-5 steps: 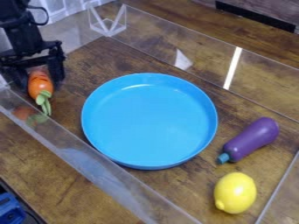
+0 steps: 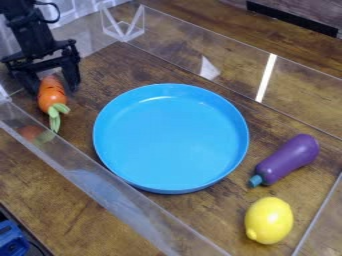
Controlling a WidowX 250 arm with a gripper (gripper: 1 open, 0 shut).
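My black gripper (image 2: 40, 70) is at the upper left, open, just above an orange carrot (image 2: 52, 95) with green leaves that lies beside the clear left wall. The fingers are around or over the carrot's upper end, with nothing clearly held. A blue plate (image 2: 170, 138) fills the middle. An eggplant (image 2: 286, 159) lies to the right of it, and a yellow lemon (image 2: 269, 220) lies at the lower right.
Clear plastic walls border the wooden work area on several sides. Bare wood (image 2: 140, 65) shows above the plate. A blue object (image 2: 10, 240) is partly in view at the bottom left corner.
The gripper has moved slightly up and to the right. The carrot has shifted a little to the right as well.
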